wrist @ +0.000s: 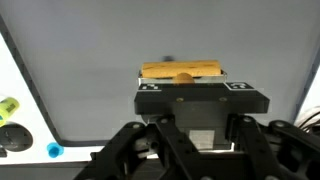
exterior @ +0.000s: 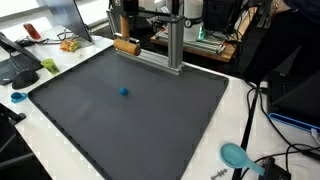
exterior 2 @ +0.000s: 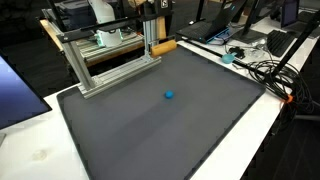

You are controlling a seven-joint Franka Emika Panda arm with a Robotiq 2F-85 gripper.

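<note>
An orange, mallet-like piece [exterior: 127, 46] hangs above the dark board's far edge, its long head lying level. In exterior view 2 the same orange piece [exterior 2: 163, 47] appears beside the metal frame. From above, the wrist view shows the orange piece [wrist: 181, 69] as a bar with a rounded stub rising toward me. My gripper is shut on its stub, though the dark finger parts cover most of the grip. A small blue object [exterior: 123, 91] lies on the board, well apart from the orange piece; exterior view 2 shows the blue object [exterior 2: 169, 94] too.
The dark board [exterior: 130, 125] is mostly bare. A silver metal frame [exterior 2: 110, 75] stands along its far side. A green item [exterior: 49, 65] and a blue round item [exterior: 18, 97] lie off the board, and a teal spoon-like item [exterior: 237, 156] is near the front.
</note>
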